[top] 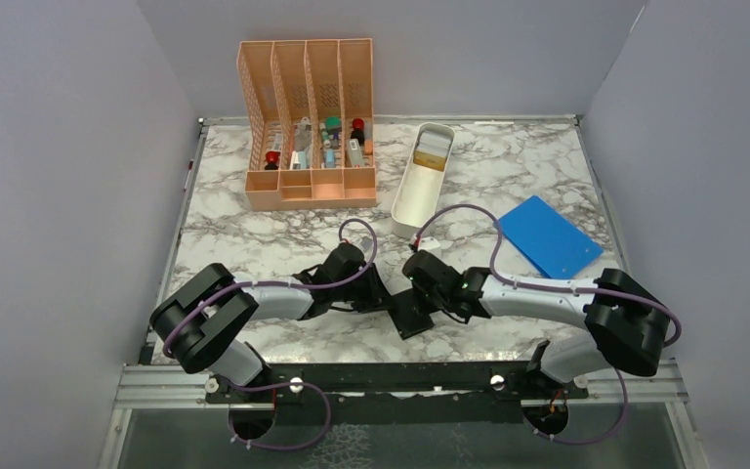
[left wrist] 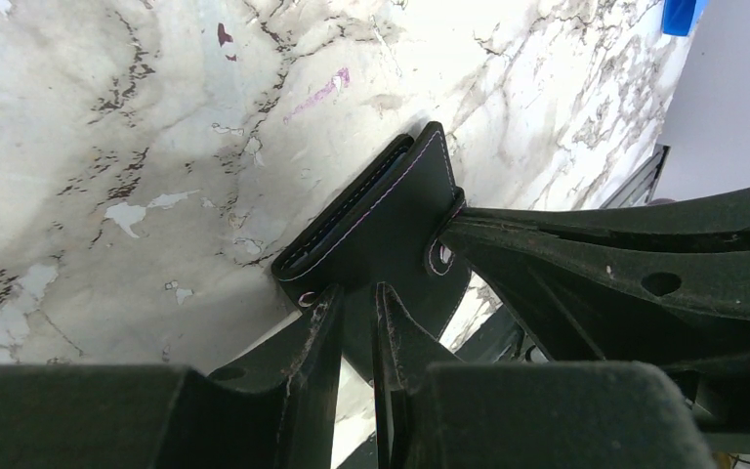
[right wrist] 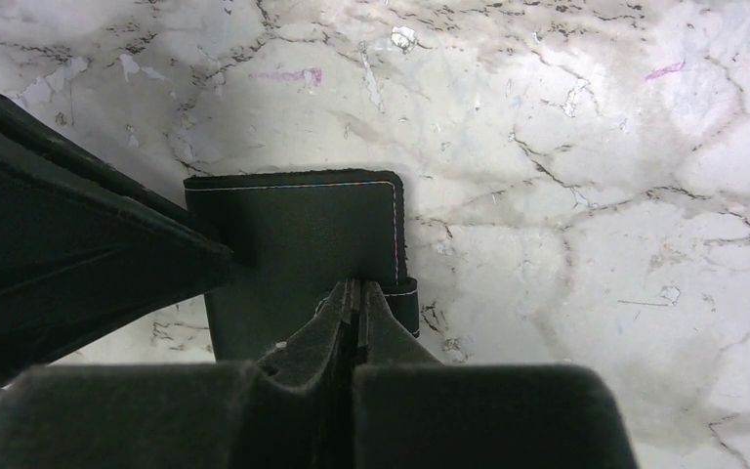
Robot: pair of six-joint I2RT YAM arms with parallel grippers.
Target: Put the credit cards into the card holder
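Note:
The black card holder (top: 410,318) lies on the marble table between my two arms. In the left wrist view, the holder (left wrist: 391,215) shows pale stitching, a narrow gap along its upper-left edge, and a strap on its right. My left gripper is at the holder's near part, its fingers slightly apart with black leather between them. My right gripper is shut at the strap on the holder (right wrist: 298,230), nothing visible between its fingertips. A gold card and a greyish card (top: 432,154) lie in the white box (top: 412,200). No card shows in either gripper.
An orange organizer (top: 312,195) with several small items stands at the back left. A blue board (top: 550,237) lies at the right. Marble is bare at the left and back right. Both arms are close together over the holder.

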